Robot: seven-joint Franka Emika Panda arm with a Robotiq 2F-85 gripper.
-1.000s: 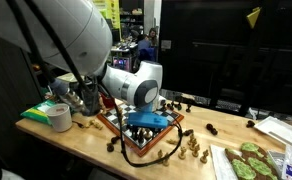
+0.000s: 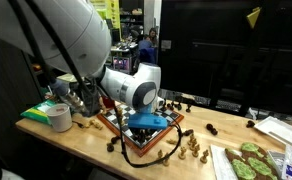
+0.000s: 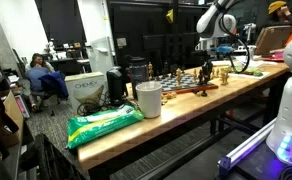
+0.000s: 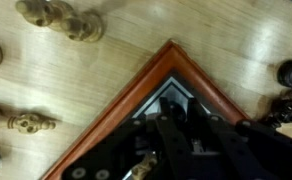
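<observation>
My gripper is over one corner of the chessboard, whose reddish-brown wooden rim (image 4: 134, 88) crosses the wrist view. Its fingers are shut around something dark, which looks like a black chess piece but is mostly hidden among the black fingers. In exterior view 1 the white arm reaches down to the near part of the chessboard (image 2: 179, 118), with the gripper (image 2: 143, 134) low above it. Tan chess pieces (image 4: 84, 26) stand and lie on the table beyond the rim, and black pieces (image 4: 291, 73) are to the right.
Several tan pieces (image 2: 194, 146) stand right of the board. A white bucket (image 3: 149, 99) and a green bag (image 3: 104, 124) occupy the table's other end. A green-and-brown mat (image 2: 248, 163) and a white tray (image 2: 283, 132) lie at the right.
</observation>
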